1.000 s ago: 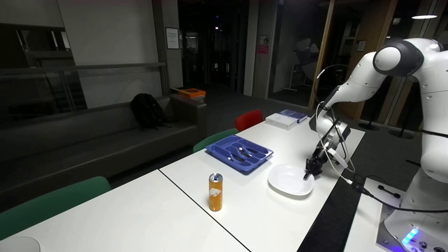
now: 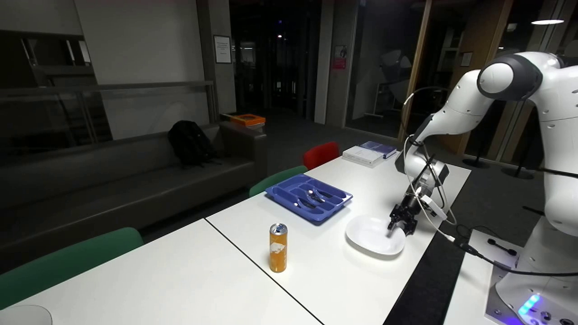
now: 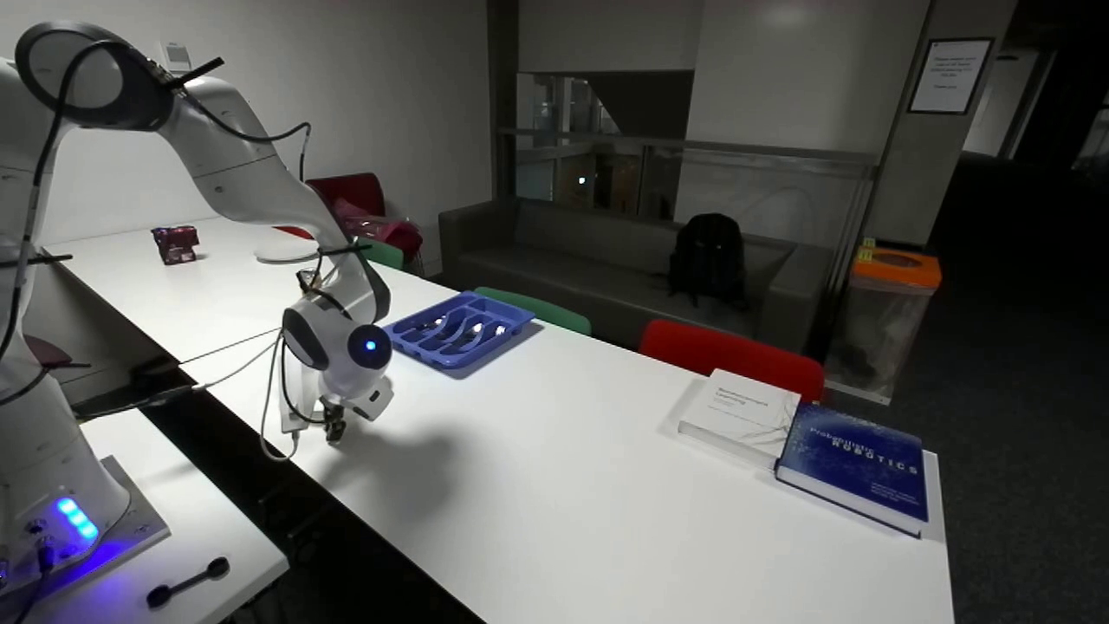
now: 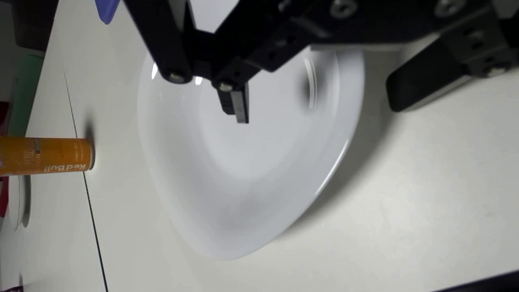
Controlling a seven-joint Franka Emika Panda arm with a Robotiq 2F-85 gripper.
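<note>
A white plate [image 2: 375, 236] with a raised rim lies on the table near its right edge. My gripper [image 2: 399, 226] is low at the plate's right side. Seen from the wrist, the gripper stands open, its fingers wide apart. One of the fingers [image 4: 241, 104] is over the plate's inside, while the other is outside the rim. The rim of the plate [image 4: 354, 104] runs between them, and neither finger is clearly touching it. In the second exterior view the arm hides the plate.
A blue cutlery tray [image 2: 309, 196] with several utensils sits beyond the plate. An orange can [image 2: 277, 248] stands upright to the left. Two books [image 3: 740, 414] lie at the table's far end. Around the plate the tabletop is mostly clear.
My gripper has shifted slightly left and lower at the plate's rim, and its fingers appear further apart. The plate, can and tray have not moved noticeably.
</note>
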